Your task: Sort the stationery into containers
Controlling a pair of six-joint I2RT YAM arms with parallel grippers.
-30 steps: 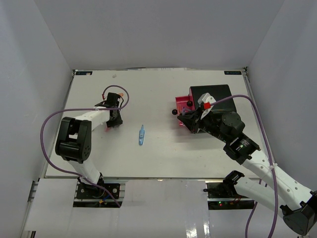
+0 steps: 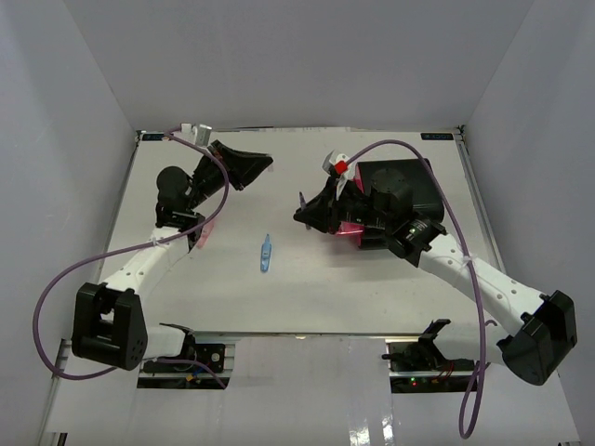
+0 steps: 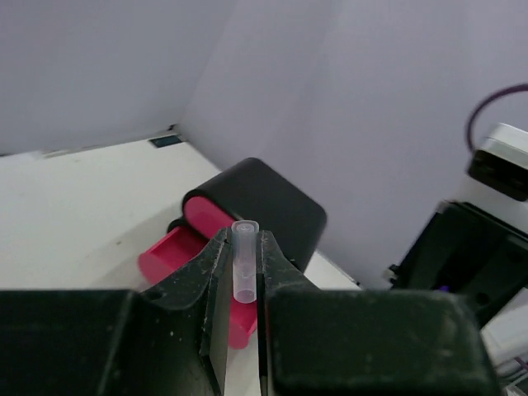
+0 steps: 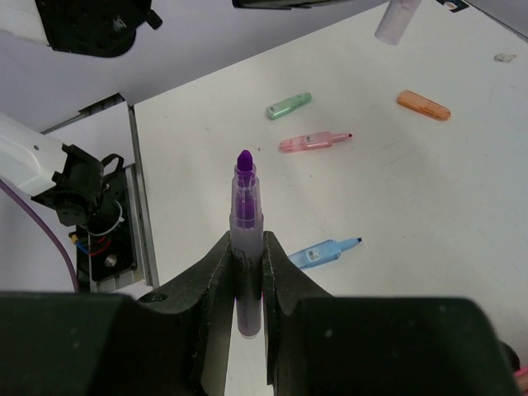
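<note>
My left gripper [image 2: 263,165] is raised over the left half of the table, shut on a pale translucent cylinder [image 3: 244,260]. My right gripper [image 2: 307,216] hangs left of the pink-and-black container, shut on a purple marker [image 4: 246,239] held upright in the right wrist view. A blue marker [image 2: 265,253] lies mid-table. The right wrist view also shows a pink marker [image 4: 313,142], a green piece [image 4: 287,106] and an orange piece [image 4: 423,105] lying loose.
The container's black upper part [image 2: 400,172] sits at the right of the table. The table [image 2: 297,297] is bare at the front and back middle. Grey walls surround it.
My left arm has risen and moved toward the back right from low over the left side. My right gripper has moved left, away from the container.
</note>
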